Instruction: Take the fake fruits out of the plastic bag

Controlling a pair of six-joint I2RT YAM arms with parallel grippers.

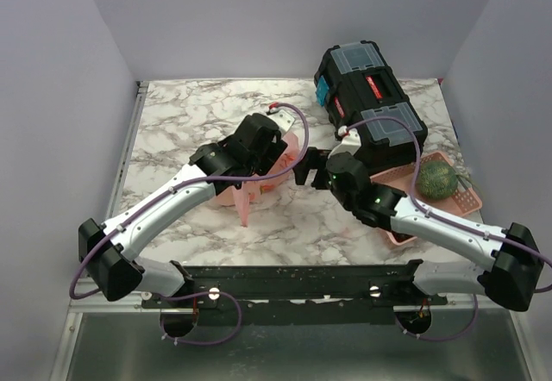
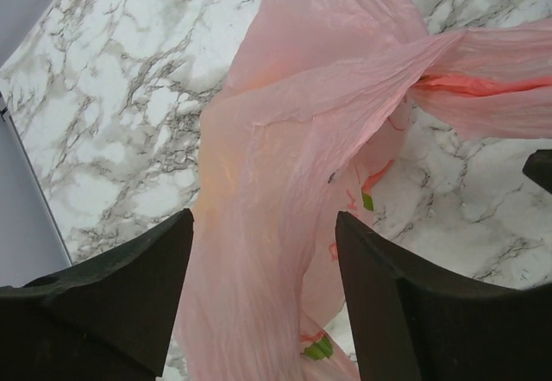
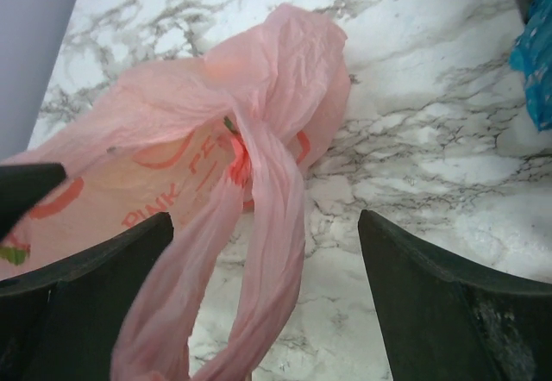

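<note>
The pink plastic bag [image 1: 244,202] [image 2: 276,157] [image 3: 285,71] lies crumpled on the marble top beneath my left arm, with red-orange and green print on the film. My left gripper [image 1: 272,153] hangs open over the bag, film below its fingers. My right gripper [image 1: 306,165] is open at the bag's right side, with a twisted strand of pink film lying between and below its fingers.
A black toolbox [image 1: 366,88] stands at back right. A pink basket [image 1: 466,200] holding a green melon [image 1: 435,180] sits at the right. The marble at back left is clear.
</note>
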